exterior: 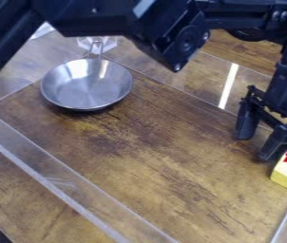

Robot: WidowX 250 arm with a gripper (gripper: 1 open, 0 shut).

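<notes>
My black gripper (256, 139) is low at the right side of the wooden board, fingers apart and pointing down, open. Just right of and below it sits a pale yellow package (286, 175) with a red label, partly cut off by the frame edge and partly behind the gripper. A steel pan (86, 87) with its handle toward the back sits at the upper left, well apart from the gripper.
Clear plastic walls (64, 195) border the board along the left and back. The middle and front of the wooden surface (140, 171) are bare. My arm spans the top of the view.
</notes>
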